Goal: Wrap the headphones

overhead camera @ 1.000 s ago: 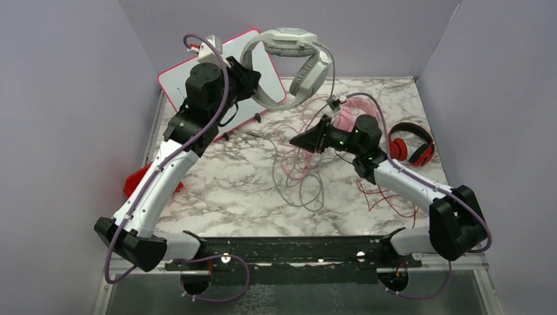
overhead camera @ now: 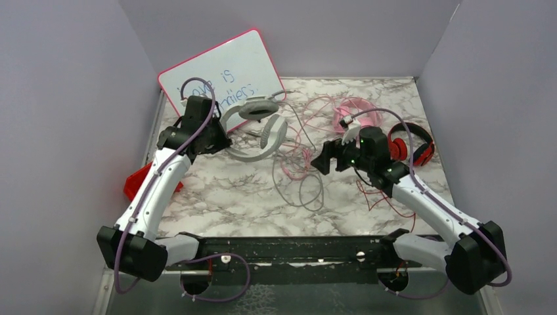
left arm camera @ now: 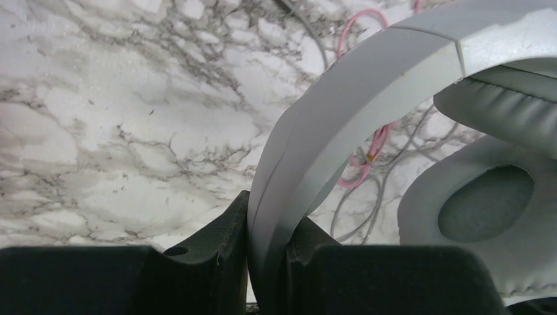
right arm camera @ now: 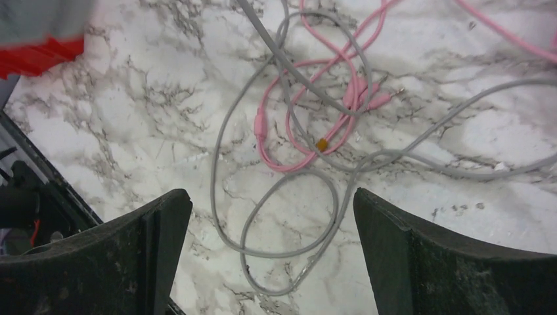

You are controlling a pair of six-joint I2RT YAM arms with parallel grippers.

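Note:
White-and-grey headphones (overhead camera: 261, 157) hang from my left gripper (overhead camera: 223, 141), which is shut on the headband (left arm camera: 341, 105); their cushioned ear cups (left arm camera: 492, 203) dangle to the right. A grey cable (right arm camera: 305, 248) runs down from them and lies in loops on the marble table, tangled with a pink cable (right arm camera: 282, 164). My right gripper (overhead camera: 320, 157) stands open over the cable loops, nothing between its fingers in the right wrist view.
A whiteboard (overhead camera: 243, 59) lies at the back left, red-black headphones (overhead camera: 423, 151) and a pink object (overhead camera: 368, 115) at the right, a red tray (overhead camera: 138, 177) at the left. Front-left table is clear.
My left gripper has moved down and toward the front-left with the headphones. My right gripper, shut or nearly so earlier, now stands open, shifted right and toward the front.

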